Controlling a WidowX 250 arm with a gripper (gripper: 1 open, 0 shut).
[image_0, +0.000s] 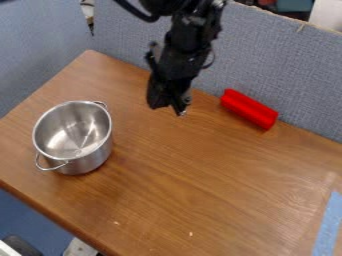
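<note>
The black robot gripper (168, 98) hangs over the back middle of the wooden table (201, 190), between a steel pot and a long red block. Its fingertips are dark and small, and nothing shows in them; it looks shut. The steel pot (72, 135) with wire handles stands at the left. The red block (249, 108) lies at the back right, apart from the gripper.
Grey padded walls (286, 66) border the back and left of the table. A light blue strip (326, 225) lies at the right edge. The front middle of the table is clear.
</note>
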